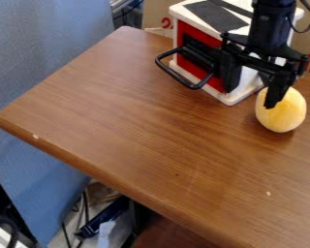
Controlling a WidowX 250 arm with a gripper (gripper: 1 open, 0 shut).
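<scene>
A pale yellow, egg-shaped object [282, 115] rests on the wooden table at the right. My black gripper [273, 85] hangs from the arm just over it, with a finger reaching down in front of its upper part; whether the fingers are open or shut is unclear. Behind the gripper stands a white box [193, 20] with a red front and a black looped handle.
The wooden table top [132, 116] is clear on the left and front. A cardboard box [159, 12] is at the back. Beyond the table's left edge are a blue panel [28, 87] and cables below.
</scene>
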